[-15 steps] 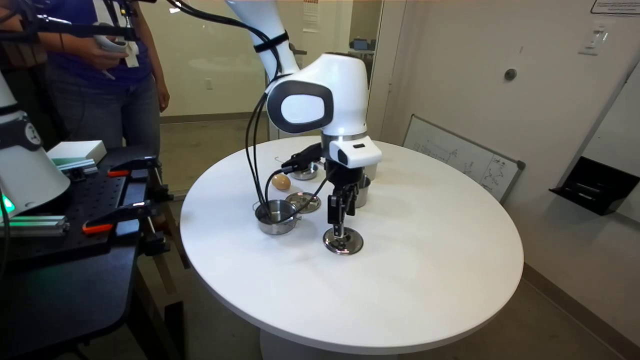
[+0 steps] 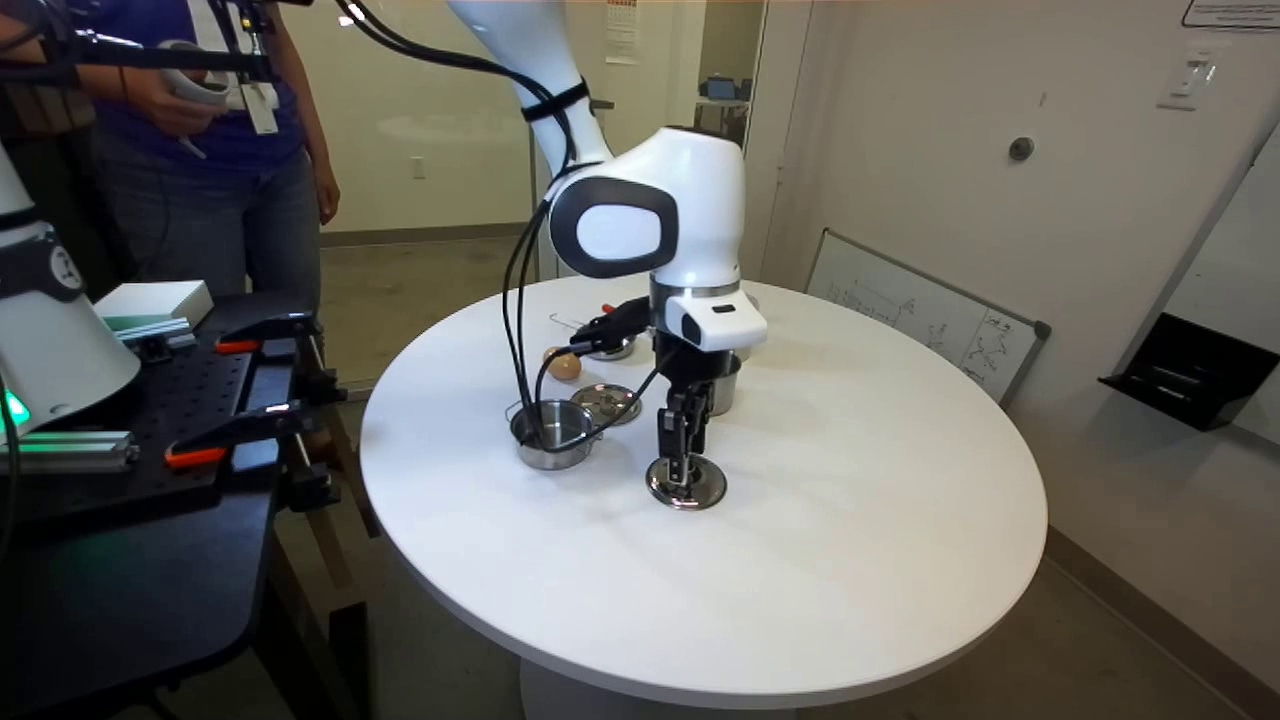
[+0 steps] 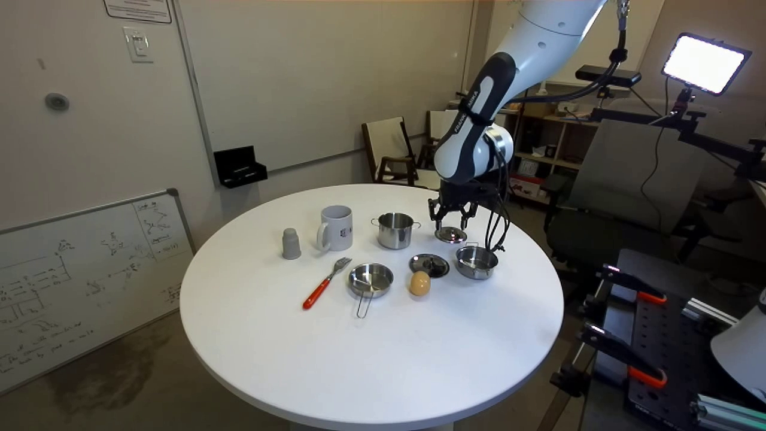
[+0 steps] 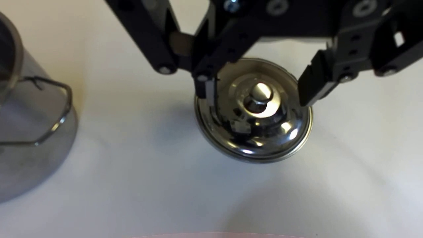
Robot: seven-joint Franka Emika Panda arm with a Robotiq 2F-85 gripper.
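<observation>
A round shiny metal lid [image 4: 257, 146] lies knob-up on the white table in the wrist view. My gripper is open above it, one finger on either side of the lid's knob [image 4: 261, 92] and nothing clasped. From the side, the fingers reach down close over the lid [image 3: 450, 234]; whether they touch it I cannot tell. A second metal lid [image 3: 429, 266] lies apart, beside a small two-handled pan [image 3: 477, 263]. The taller pot [image 3: 395, 231] stands to the other side of my gripper.
An egg [image 3: 420, 283], a small frying pan [image 3: 370, 279], a red-handled fork [image 3: 327, 284], a mug [image 3: 336, 228] and a grey shaker [image 3: 291, 244] are spread on the table [image 3: 287, 359]. Dark cables hang by the two-handled pan. The table's right part in exterior view 1 is bare.
My gripper has come down closer to the lid, with the arm shifting slightly right in exterior view 1. The lid stays in the same place.
</observation>
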